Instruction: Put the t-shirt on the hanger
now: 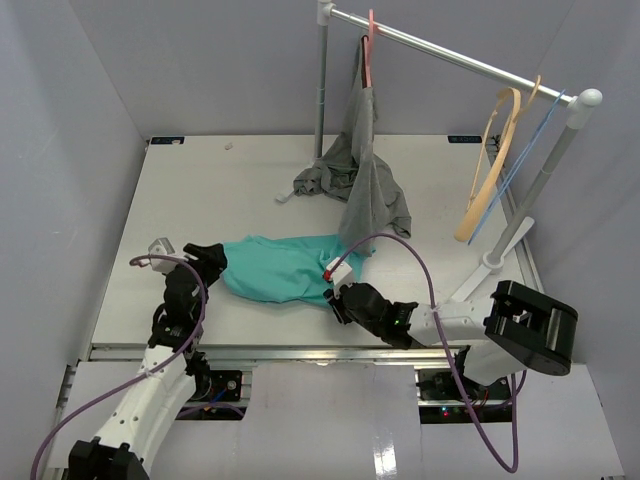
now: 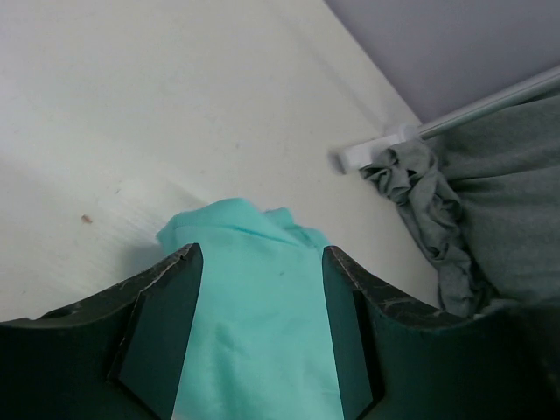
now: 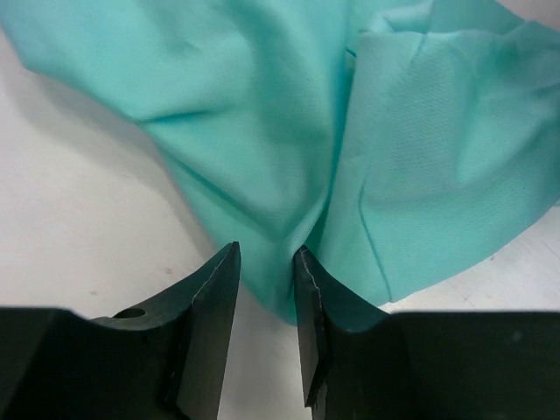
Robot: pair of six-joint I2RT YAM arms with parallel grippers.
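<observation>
The teal t-shirt (image 1: 285,270) lies rumpled on the white board between my grippers. My left gripper stands open just left of it, with the shirt below and between its fingers in the left wrist view. My right gripper is at the shirt's near right edge, its fingers apart over the fabric; whether it touches the cloth I cannot tell. A wooden hanger (image 1: 485,180) and a blue hanger (image 1: 515,165) hang on the rail at the right.
A grey garment (image 1: 365,190) hangs from a pink hanger (image 1: 370,45), trailing onto the board behind the shirt. The rack's post and foot (image 1: 495,255) stand at the right. The board's back left is clear.
</observation>
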